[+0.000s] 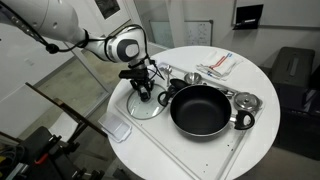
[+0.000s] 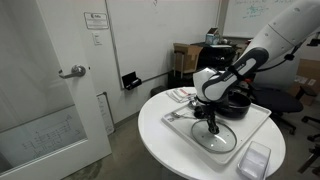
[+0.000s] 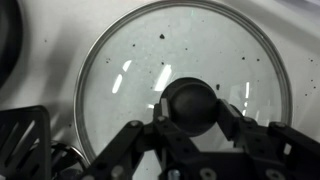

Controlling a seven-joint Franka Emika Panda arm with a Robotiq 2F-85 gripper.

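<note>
A round glass lid [image 3: 110, 90] with a metal rim fills much of the wrist view. Its black knob [image 3: 192, 106] sits between the fingertips of my gripper, which is shut on it. In exterior view 1 the lid [image 1: 150, 106] lies at the left part of the white tray, and my gripper [image 1: 147, 92] comes down on its middle from behind. Exterior view 2 shows the lid [image 2: 214, 140] toward the tray's near side; whether it touches the tray cannot be told. A big black pan [image 1: 200, 110] stands to the right of the lid.
The white tray [image 1: 185, 158] covers much of the round table [image 1: 262, 150]. A metal pot [image 1: 246, 101] stands right of the pan, a towel [image 1: 220, 64] lies behind, and a clear container [image 2: 254, 160] sits near the table edge. Black utensils [image 3: 24, 140] lie close to the lid.
</note>
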